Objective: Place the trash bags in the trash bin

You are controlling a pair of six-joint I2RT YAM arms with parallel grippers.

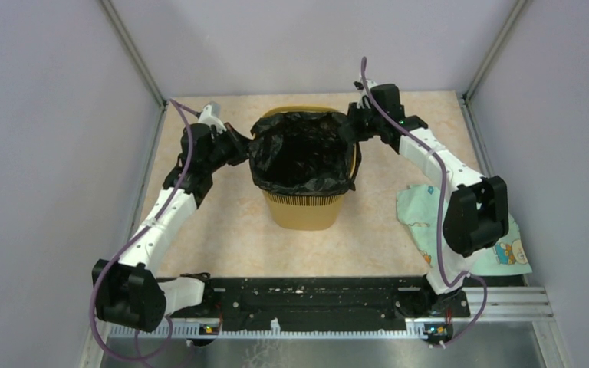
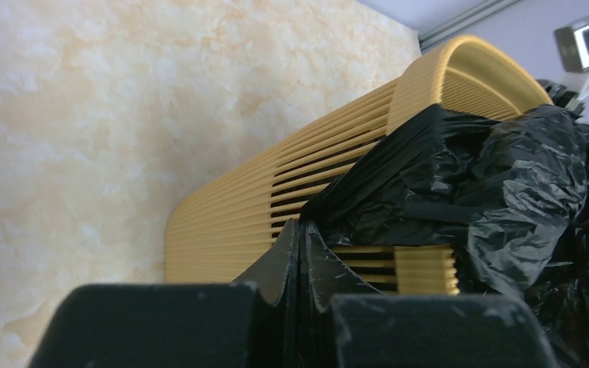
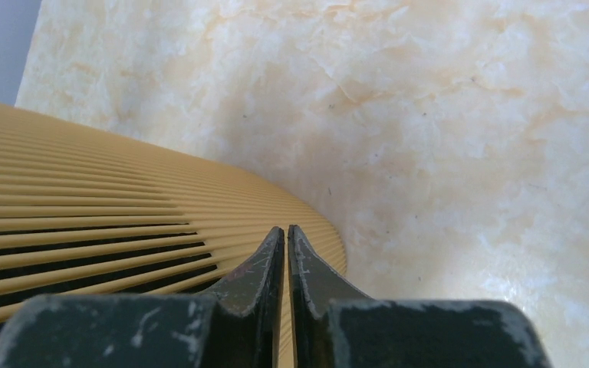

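The tan slatted trash bin (image 1: 301, 213) stands mid-table, with the black trash bag (image 1: 304, 184) spread in its mouth and folded over its front and side rims. At the left rim, my left gripper (image 1: 250, 141) is shut on the bag's edge; in the left wrist view a taut black fold (image 2: 368, 180) runs to its fingertips. Along the back, the bare tan rim (image 2: 479, 57) shows. My right gripper (image 1: 350, 126) is at the right rim. In the right wrist view its fingertips (image 3: 278, 239) are slightly apart with no bag visible between them, in front of the bin's outer slats (image 3: 123, 207).
A light green patterned cloth (image 1: 422, 203) lies at the table's right, under the right arm. The marble-look table (image 1: 234, 238) is clear left of and in front of the bin. Walls close in on the left, back and right.
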